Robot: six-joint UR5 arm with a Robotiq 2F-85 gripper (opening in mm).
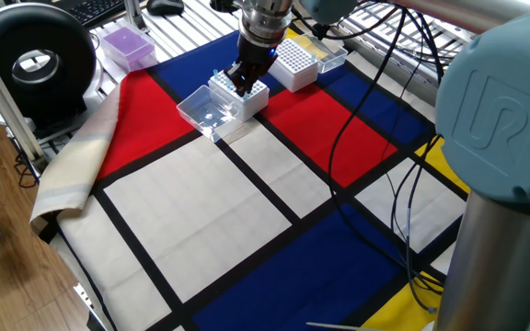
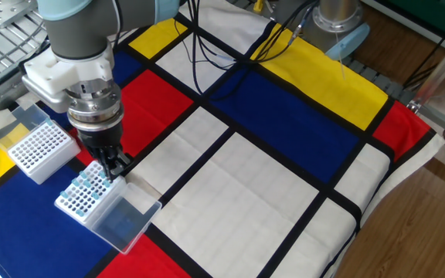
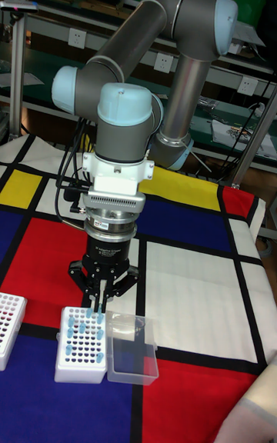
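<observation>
My gripper [image 3: 98, 305] points down over the far edge of a white rack [image 3: 80, 376] that holds several light-blue tubes [image 3: 100, 358] standing in its holes. Its black fingers are close together, with their tips right at the tubes of the far row. Whether they grip one is too small to make out. From the opposite side, the gripper [image 2: 113, 171] covers one corner of the same rack [image 2: 83, 202]. In the first exterior view the rack [image 1: 251, 101] is partly hidden behind the dark gripper [image 1: 239, 87].
The rack's clear lid [image 2: 130, 220] lies open beside it. A second white rack [image 2: 43, 154] without blue tubes stands nearby, its clear lid [image 1: 331, 53] open. A purple-lidded box [image 1: 127, 44] sits at the far edge. Cables [image 1: 403, 184] hang near the arm. Much of the patterned cloth [image 1: 201, 202] is clear.
</observation>
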